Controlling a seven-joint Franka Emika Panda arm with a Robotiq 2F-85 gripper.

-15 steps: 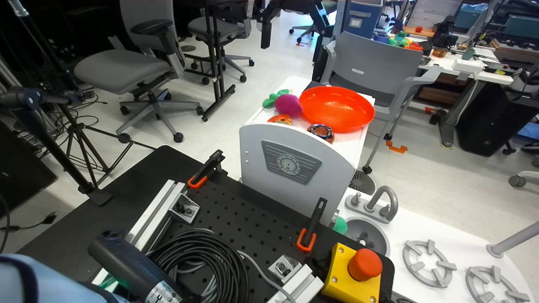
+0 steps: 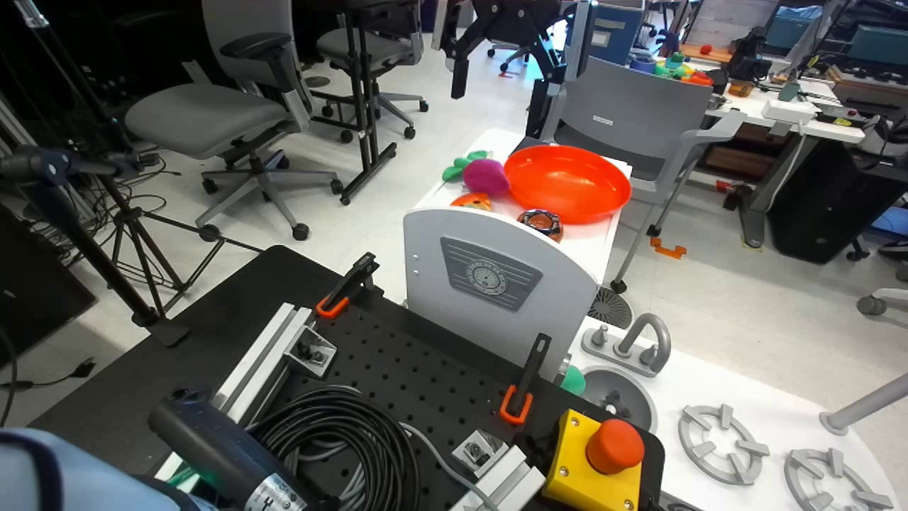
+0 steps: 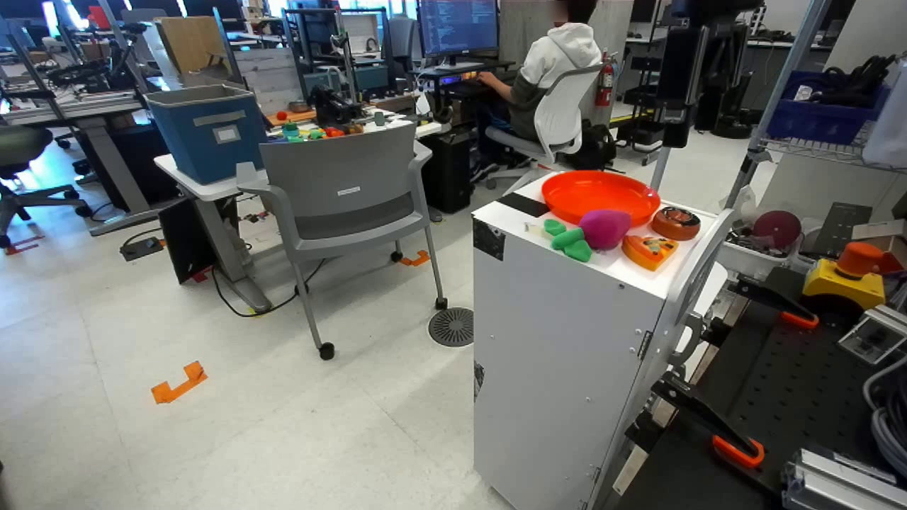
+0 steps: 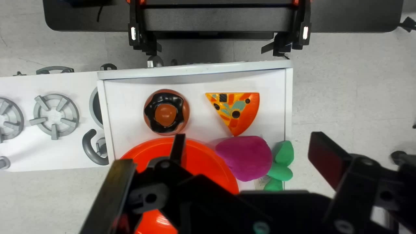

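My gripper [image 2: 506, 84] hangs open, high above the white cabinet top [image 3: 502, 217], with nothing between its fingers. In the wrist view, a toy pizza slice [image 4: 238, 111] and a brown doughnut with dark icing [image 4: 165, 113] lie near the cabinet's back panel. A plump purple toy [image 4: 245, 158] sits beside a green lobed piece [image 4: 283, 171] at the right edge. The wide orange-red dish [image 4: 212, 163] lies lower left, partly hidden behind my dark fingers. Exterior view 2 shows the dish [image 3: 599, 195] on the cabinet's far side from the panel.
A grey upright panel [image 2: 494, 281] walls off one side of the cabinet top. Beyond it are a black pegboard table [image 2: 391, 341], clamps and a yellow stop-button box [image 2: 596, 460]. A toy sink [image 2: 621, 400] and burners adjoin. A grey chair [image 3: 344, 187] stands close by.
In exterior view 1 my gripper has come down a little and shifted slightly right. The objects on the cabinet top look unmoved.
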